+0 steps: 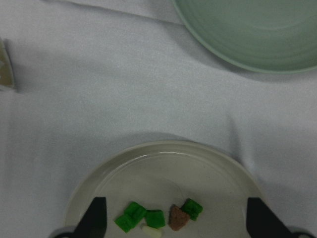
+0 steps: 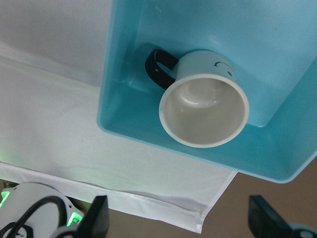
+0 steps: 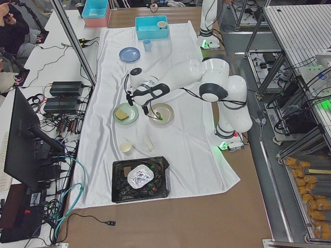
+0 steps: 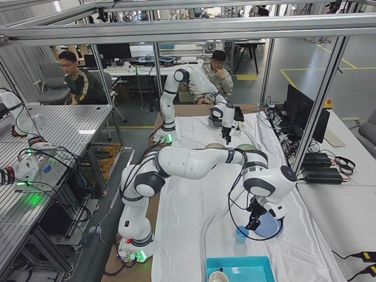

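My left gripper stands open above a beige plate (image 3: 165, 112) holding green pieces (image 1: 155, 218), a brown piece (image 1: 178, 217) and a pale piece. A green plate (image 3: 120, 119) beside it holds a yellow item (image 3: 122, 114). My right gripper is open over the edge of a blue bin (image 2: 274, 89), in which a white mug (image 2: 202, 109) with a black handle lies.
A blue plate (image 3: 130, 54) and blue cup (image 3: 147, 45) stand near the bin. A cream cup (image 3: 125, 147), a pale long item (image 3: 148, 143) and a black tray (image 3: 140, 194) are at the other end of the cloth.
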